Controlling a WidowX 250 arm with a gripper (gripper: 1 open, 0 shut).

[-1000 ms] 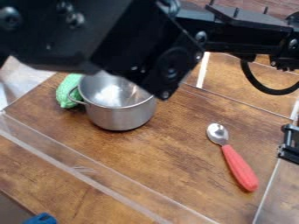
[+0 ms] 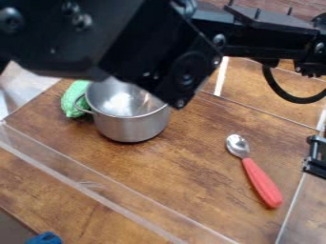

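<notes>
A steel pot (image 2: 128, 119) stands on the wooden table (image 2: 166, 181), partly behind the black arm. A green object (image 2: 72, 100), striped and vegetable-like, lies against the pot's left side. To the right, a spoon (image 2: 254, 173) with a red handle lies with its metal bowl toward the back. A black gripper part (image 2: 315, 157) shows at the right edge, largely out of frame; whether it is open or shut cannot be told.
The black arm fills the top of the view and hides much behind it. Clear strips cross the table at the front left and right. A small blue object (image 2: 44, 238) sits at the bottom left. The middle and front of the table are otherwise free.
</notes>
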